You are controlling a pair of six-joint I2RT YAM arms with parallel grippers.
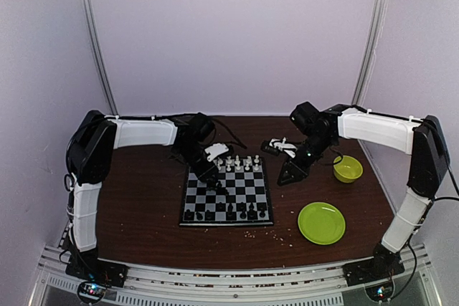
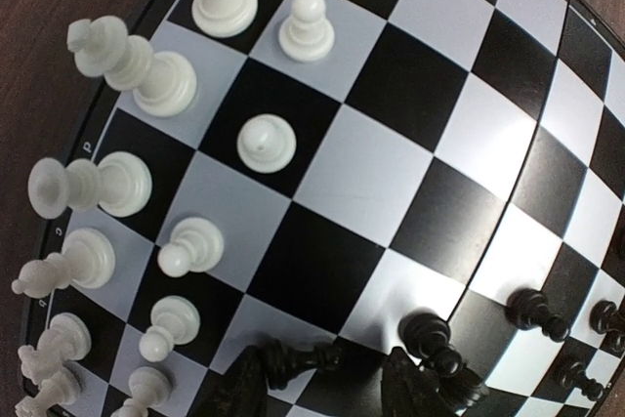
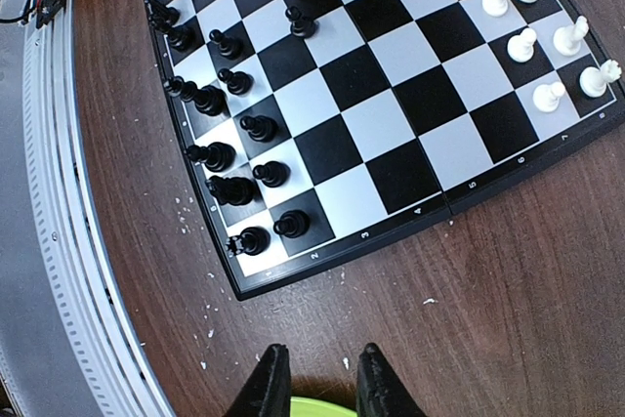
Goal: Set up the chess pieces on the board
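The chessboard (image 1: 244,190) sits mid-table, white pieces (image 1: 247,163) along the back, black pieces (image 1: 242,213) along the front. In the left wrist view my left gripper hovers low over the board, open, with a black piece (image 2: 303,363) lying on its side between and just beyond its fingers. A standing black pawn (image 2: 427,339) is beside the right finger; a white pawn (image 2: 267,144) stands farther up. My right gripper is open off the board's right side, fingers empty.
A green plate (image 1: 321,222) lies at the front right, a yellow-green bowl (image 1: 348,169) behind it. The table left of the board is clear.
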